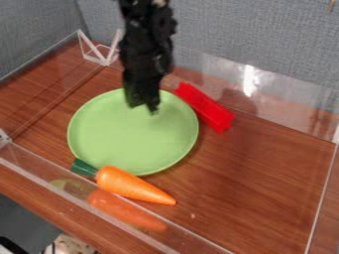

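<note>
The black gripper (141,99) hangs over the upper part of a green plate (127,139), somewhat blurred, shut with nothing visible between its fingers. A red object (204,105), block-like and elongated, lies just right of the plate at the back. An orange toy carrot (130,187) with a green top lies at the front of the plate, on the wooden floor of the workspace.
Clear low walls (265,95) edge the wooden surface (259,184), with grey padded panels behind and at left. A white wire-like bracket (95,50) stands at the back left. The right side of the surface is free.
</note>
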